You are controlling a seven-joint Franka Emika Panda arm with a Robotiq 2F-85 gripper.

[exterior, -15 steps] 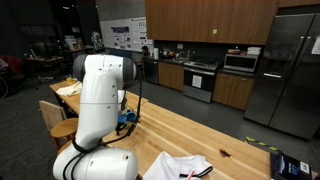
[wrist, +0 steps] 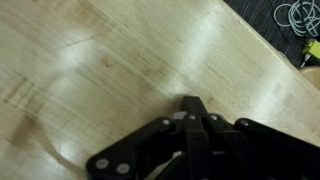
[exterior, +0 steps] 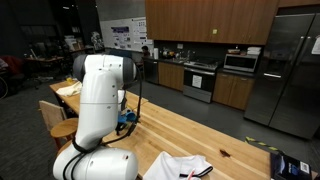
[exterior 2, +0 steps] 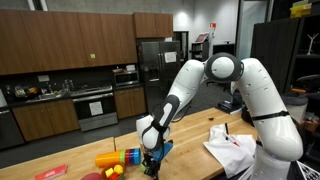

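Note:
In the wrist view my gripper points at bare wooden tabletop (wrist: 100,80), its dark fingers together and nothing showing between them. From exterior view 2 the gripper (exterior 2: 151,168) is low over the near part of the table, to the right of a multicoloured object (exterior 2: 118,158). The white arm partly hides the gripper in exterior view 1. A crumpled white cloth (exterior: 182,166) lies on the table, well away from the gripper, with a small pinkish-red item on it.
Several red things (exterior 2: 93,176) sit at the table's near edge. A yellow plug (wrist: 313,47) and a pale cable (wrist: 297,17) show beyond the table edge. A black object (exterior: 290,166) stands at the right. Much of the mid-table is clear.

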